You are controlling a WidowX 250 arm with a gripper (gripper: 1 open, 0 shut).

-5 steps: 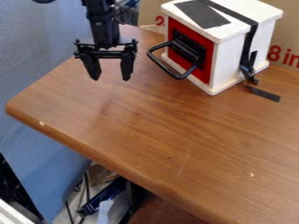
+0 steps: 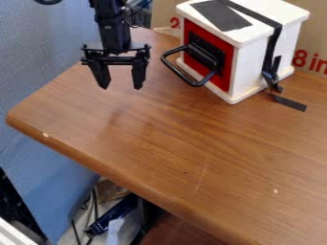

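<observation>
My black gripper (image 2: 120, 75) hangs open above the back left of the wooden table (image 2: 179, 163), its two fingers pointing down with nothing between them. To its right stands a white box (image 2: 255, 77) with a red front panel (image 2: 223, 77), a black handle (image 2: 179, 73) sticking out toward the gripper, and black straps over its top and side. The gripper is left of the handle, apart from it.
A cardboard surface (image 2: 312, 50) with red lettering stands behind the box. A blue wall (image 2: 32, 67) borders the table on the left. The front and middle of the tabletop are bare. Bags lie below the table's edge.
</observation>
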